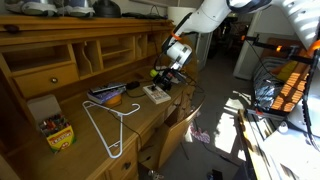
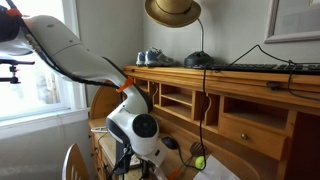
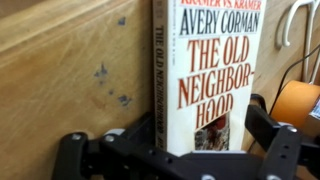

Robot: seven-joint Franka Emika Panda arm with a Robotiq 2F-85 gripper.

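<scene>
In the wrist view, a paperback book (image 3: pixel 210 75) titled "The Old Neighborhood" lies on the wooden desk (image 3: pixel 60 80), its pale cover and pale spine showing. My gripper is open, with one finger near the spine and the other by the opposite edge. The book's lower end reaches between the fingers; whether they touch it, I cannot tell. From exterior view 1, the book (image 1: pixel 157 94) shows as a pale rectangle near the desk's front edge, with the gripper (image 1: pixel 161 80) low beside it. The arm partly hides the desktop in exterior view 2.
A white hanger (image 1: pixel 113 128) and a dark flat bundle (image 1: pixel 103 95) lie nearby. An orange object (image 3: pixel 298 102) sits right of the book in the wrist view. A crayon box (image 1: pixel 56 131) stands farther left. Cubbies (image 1: pixel 48 80) line the back.
</scene>
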